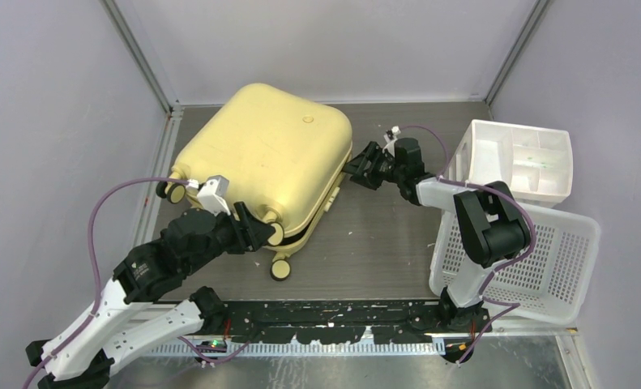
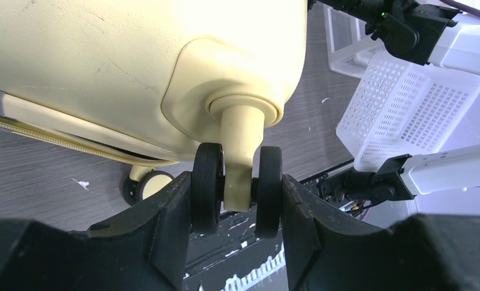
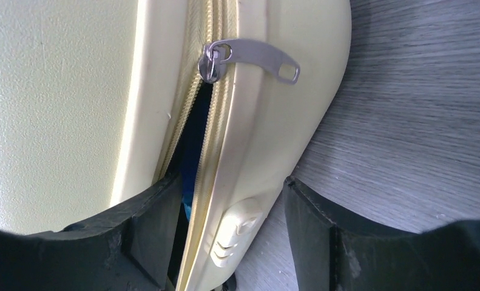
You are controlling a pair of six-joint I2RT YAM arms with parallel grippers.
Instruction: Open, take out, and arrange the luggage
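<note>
A pale yellow suitcase (image 1: 264, 146) lies flat on the grey floor. My left gripper is shut on the wheel post (image 2: 242, 133) at its near right corner. My right gripper (image 1: 357, 166) is open at the suitcase's right side; in the right wrist view its fingers are beside the partly unzipped seam (image 3: 210, 157), where dark blue content shows in the gap. A metal zipper pull (image 3: 264, 57) hangs farther along that seam, ahead of the fingers.
A white divided box (image 1: 544, 154) and a white perforated basket (image 1: 556, 267) stand at the right, under and beside the right arm. Bare floor (image 1: 382, 243) lies between suitcase and basket. Walls enclose the area.
</note>
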